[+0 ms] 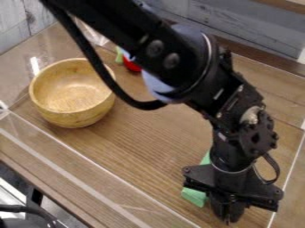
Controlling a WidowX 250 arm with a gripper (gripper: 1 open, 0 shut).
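My gripper (229,198) is low at the right front of the wooden table, its black body over a green object (197,191) that it largely hides. The fingers appear closed on that object, though the fingertips are hard to make out. A yellow-tan wooden bowl (71,93) sits at the left, apart from the gripper.
A red object (132,63) lies at the back, partly behind the arm. The bare middle and left front of the table (119,151) are clear. A pale wall stands along the back.
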